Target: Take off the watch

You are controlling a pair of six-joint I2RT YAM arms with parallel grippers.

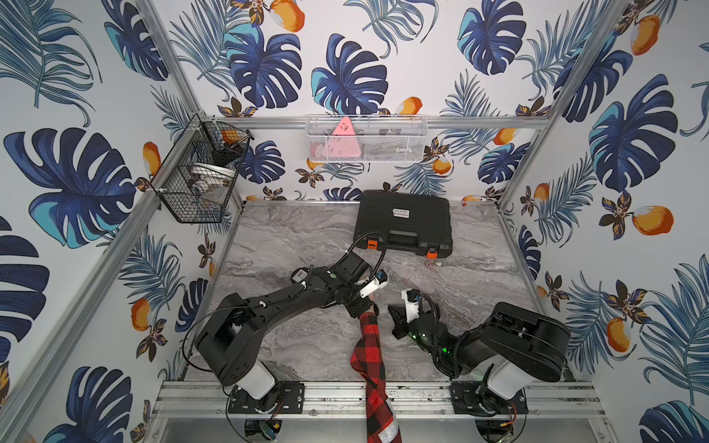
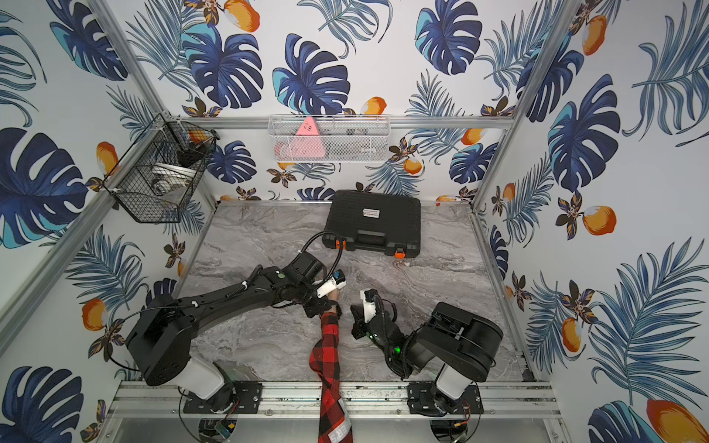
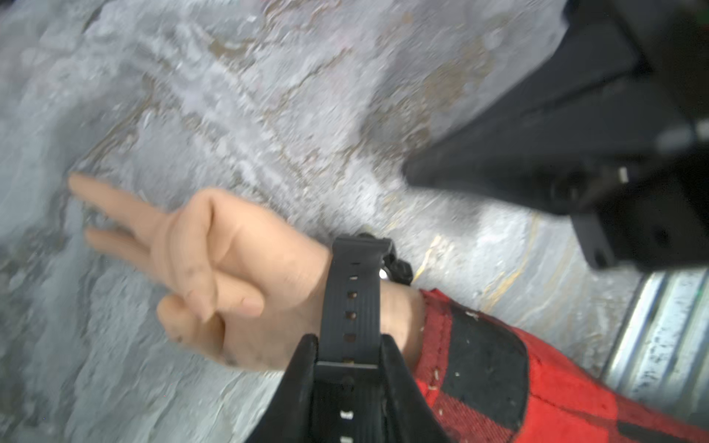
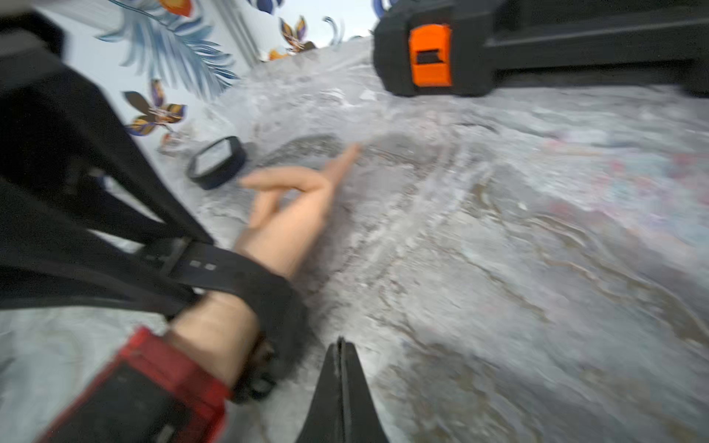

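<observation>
A dummy hand (image 3: 280, 295) in a red plaid sleeve (image 1: 373, 369) lies palm-side showing in the left wrist view, a black watch strap (image 3: 350, 288) across its wrist and the watch body mostly hidden beneath. My left gripper is shut on the strap, whose holed end runs between its fingers. In the right wrist view the strap (image 4: 243, 280) loops round the wrist. My right gripper is shut with nothing visible between its fingers, low to the right of the wrist, apart from it.
A black case (image 1: 402, 221) with orange latches stands at the back. A small dark device with a light face (image 4: 215, 161) lies beyond the hand. Wire baskets (image 1: 365, 140) hang on the walls. The table (image 1: 495, 273) is clear at the right.
</observation>
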